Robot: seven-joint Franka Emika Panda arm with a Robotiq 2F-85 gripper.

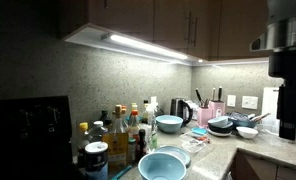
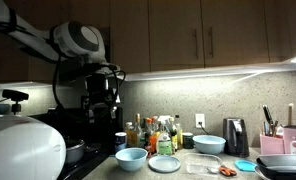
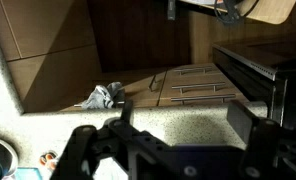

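Note:
My gripper stands open in the wrist view, its dark fingers (image 3: 85, 145) wide apart with nothing between them. It points down over the speckled counter edge (image 3: 178, 120) and the brown cabinet fronts. In exterior view 2 the arm (image 2: 83, 45) is raised at the left, away from the dishes. A light blue bowl (image 2: 131, 159) stands on the near counter, and a second blue bowl (image 1: 169, 123) sits farther back. Beside the nearer bowl lies a pale plate (image 2: 165, 163).
Several bottles (image 1: 119, 135) crowd the counter by the wall. A dark kettle (image 2: 235, 135), a pink knife block (image 1: 209, 112) and a dish rack with bowls (image 2: 279, 160) stand farther along. A clear tray (image 2: 203, 161) lies near the plate. Cabinets hang above. A crumpled cloth (image 3: 101, 95) hangs near the counter edge.

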